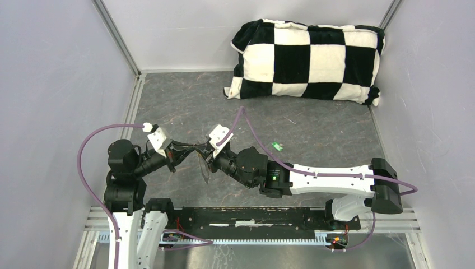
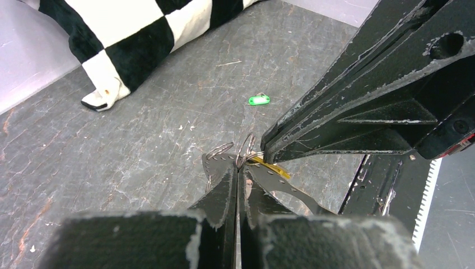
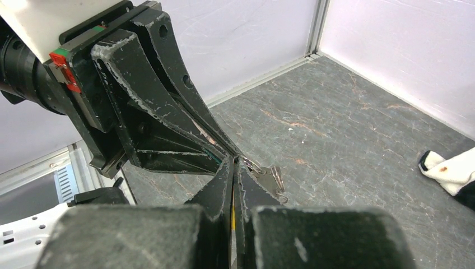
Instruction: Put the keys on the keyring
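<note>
My left gripper is shut on thin wire rings (image 2: 245,151) that stand up from its fingertips in the left wrist view. The right gripper is also shut, its tip close beside the left one. A thin wire runs from the rings to the right fingertips, but whether it is pinched there is hard to see. At that tip is a narrow yellow strip (image 2: 270,166). A grey, perforated metal piece with further wire loops hangs under the left fingertips; it shows beyond them in the right wrist view, too. In the top view it dangles below both tips.
A green tag (image 1: 278,147) with a small ring lies on the grey floor (image 1: 313,134), right of the grippers. At the back rests a black-and-white checked cushion (image 1: 309,60). Pale walls (image 1: 50,84) close the sides. Much of the floor's middle is free.
</note>
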